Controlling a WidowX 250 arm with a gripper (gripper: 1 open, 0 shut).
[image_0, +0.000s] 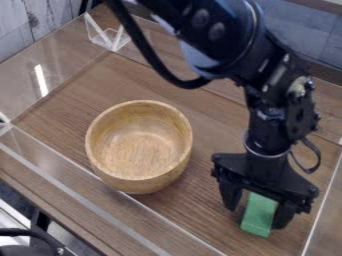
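Note:
The black robot arm reaches down from the top into the right half of the view. Its gripper (265, 194) is low over a green block (262, 221) on the wooden table near the bottom right, with its fingers around the block's upper part. Whether they touch or grip it is unclear. The block's top end is partly hidden by the gripper.
A round wooden bowl (139, 117) sits left of the gripper on the table (134, 45). The upper left of the table is mostly clear. A clear plastic wall runs along the left edge, and a small white wire or plastic object stands near the top left.

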